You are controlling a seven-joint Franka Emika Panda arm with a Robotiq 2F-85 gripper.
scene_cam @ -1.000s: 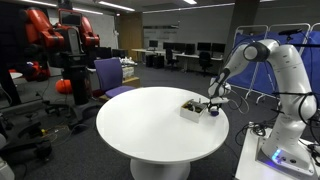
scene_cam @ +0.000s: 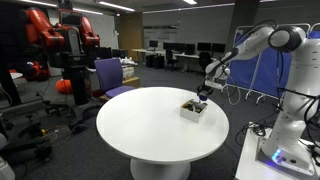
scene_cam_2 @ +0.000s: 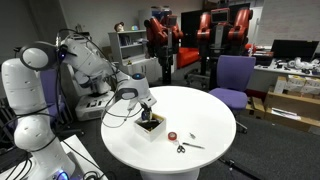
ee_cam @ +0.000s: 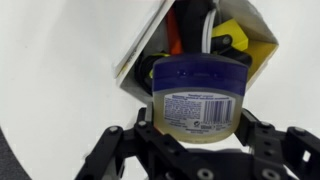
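Observation:
In the wrist view my gripper is shut on a jar [ee_cam: 198,95] with a dark blue lid or band and a white barcode label. Behind and below the jar is an open box [ee_cam: 262,50] holding black, yellow and red-orange items, partly hidden by it. From exterior view 1, the blue-topped jar [scene_cam: 203,97] hangs just above the far right part of the white box [scene_cam: 190,114]. Whether it touches the contents cannot be seen.
On the white round table [scene_cam_2: 205,107], a red and black round item [scene_cam_2: 172,136], scissors [scene_cam_2: 181,149] and a small item [scene_cam_2: 193,135] lie beside the box. Much of the tabletop is bare. A purple chair [scene_cam_2: 235,75] stands behind it.
The arm has carried the jar up from the table's right side and leftward to the box. The box appears unmoved.

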